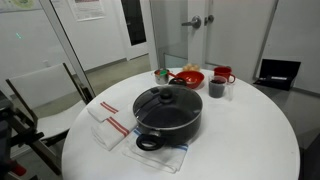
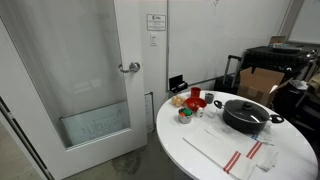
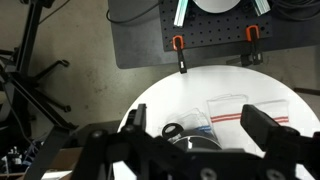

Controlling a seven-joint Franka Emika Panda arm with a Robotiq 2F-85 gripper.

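My gripper stands open above the round white table, its two dark fingers wide apart, nothing held between them. Past the fingers, the wrist view shows part of a lidded black pot, the rest of it hidden by the gripper. In exterior view 1 the pot sits upright near the table's middle, lid on. One white towel with red stripes lies left of it; another cloth with blue stripes is partly under the pot. The exterior views do not clearly show the gripper.
At the table's far side stand a red bowl, a red mug, a dark mug and a small can. Bare table lies right of the pot. A white chair stands at left.
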